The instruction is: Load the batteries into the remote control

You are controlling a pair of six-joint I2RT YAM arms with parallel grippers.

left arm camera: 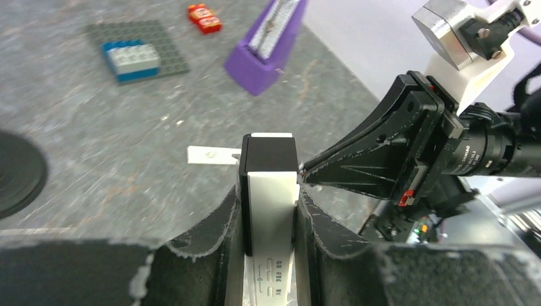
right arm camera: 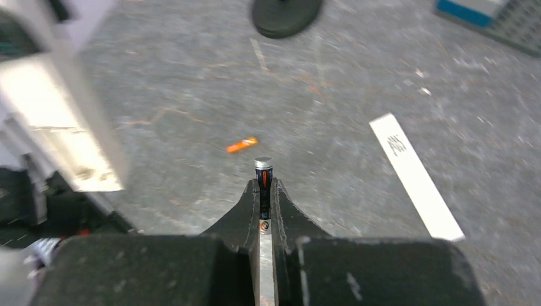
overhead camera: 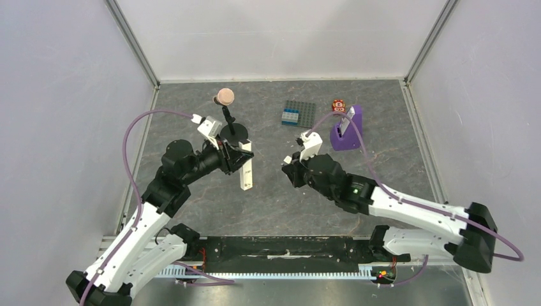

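The white remote [overhead camera: 246,173] is held upright in my left gripper [overhead camera: 237,156]; in the left wrist view its long white body [left arm camera: 269,223] stands between the fingers. My right gripper is shut on a dark battery [right arm camera: 264,167] with a silver end. An orange battery [right arm camera: 242,144] lies on the table. A white strip [right arm camera: 416,175], probably the battery cover, lies on the table at right in the right wrist view.
A purple metronome [overhead camera: 346,134] stands at back right, near a red toy [overhead camera: 339,108]. A grey brick plate [overhead camera: 305,115] lies at the back. A black stand [overhead camera: 235,134] stands behind my left gripper. The front table area is fairly clear.
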